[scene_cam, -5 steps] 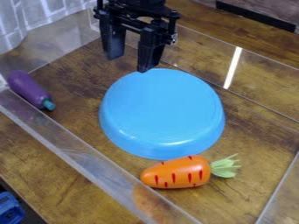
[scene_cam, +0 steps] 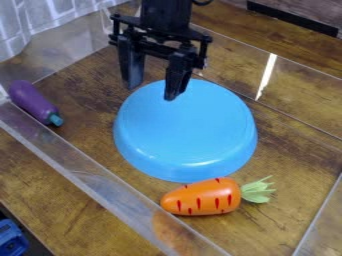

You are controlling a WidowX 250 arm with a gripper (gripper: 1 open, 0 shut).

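Observation:
My black gripper (scene_cam: 150, 76) hangs over the back left part of an upturned blue bowl or lid (scene_cam: 185, 132), its two fingers apart with nothing seen between them. An orange toy carrot (scene_cam: 201, 200) with pale green leaves lies in front of the blue piece. A purple toy eggplant (scene_cam: 32, 101) lies at the left, beside the clear wall.
Clear plastic walls (scene_cam: 80, 175) border the wooden floor. A blue object (scene_cam: 8, 238) sits outside at the lower left. Bare floor shows right of the blue piece and at the back.
My gripper has shifted slightly over the last second, staying above the back of the blue piece. The carrot, eggplant and blue piece have not moved.

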